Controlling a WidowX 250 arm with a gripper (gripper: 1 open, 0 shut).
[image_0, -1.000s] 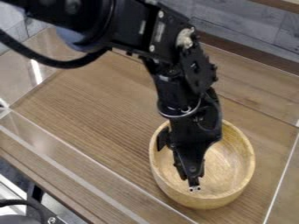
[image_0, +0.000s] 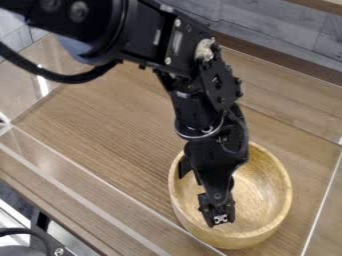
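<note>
My black gripper (image_0: 211, 186) reaches down from the upper left into a round, pale yellow bowl (image_0: 265, 206) at the lower right of the camera view. Its fingers are open, their tips low inside the bowl. A small dark piece with white marks (image_0: 222, 216) is at the lower fingertip; I cannot tell whether it is a separate thing or part of the finger. The arm hides the back left of the bowl.
The wooden table (image_0: 94, 130) is clear to the left of the bowl and behind it. A grey plank wall (image_0: 267, 35) runs along the back. Dark cables and hardware lie beyond the table's lower left edge.
The arm has shifted slightly down and to the left over the last second, with its fingertips still inside the bowl. The bowl looks unmoved.
</note>
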